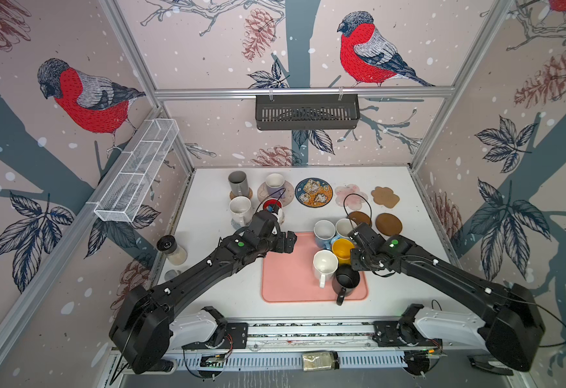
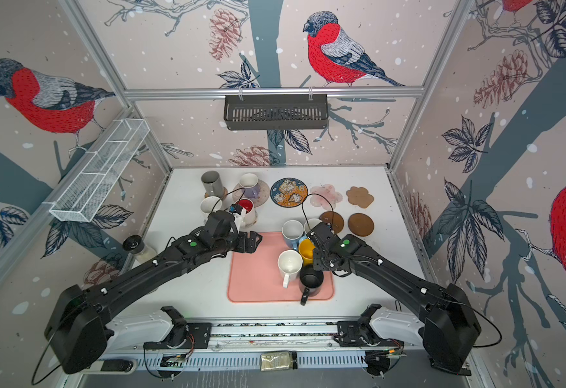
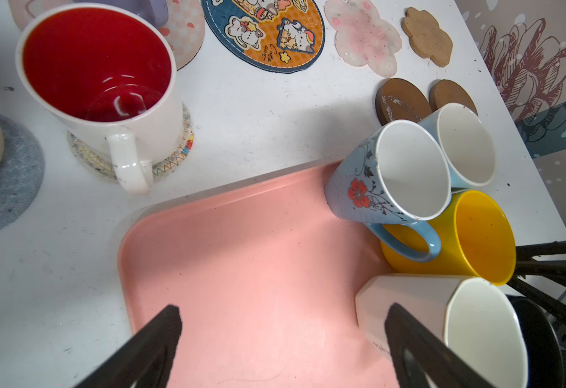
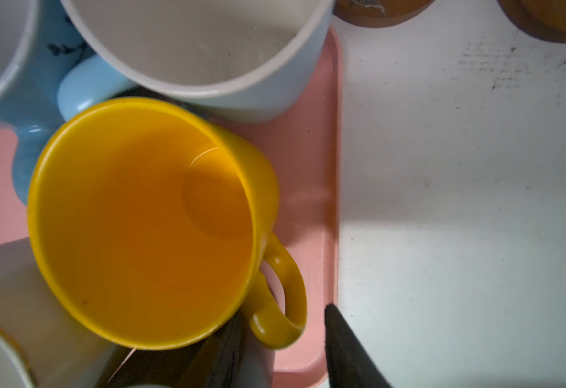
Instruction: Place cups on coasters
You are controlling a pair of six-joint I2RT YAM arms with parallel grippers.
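Observation:
A yellow mug sits in the pink tray among blue-white cups, a white mug and a black mug. My right gripper is at the yellow mug's handle, one finger beside it over the tray edge, fingers apart; I see no firm grip. My left gripper stands open above the tray's left part, empty. A red-inside mug stands on a coaster at back left, with other cups on coasters beside it.
Free coasters lie at back right: a patterned round one, a pink flower, a brown flower and round wooden ones. A jar stands at left.

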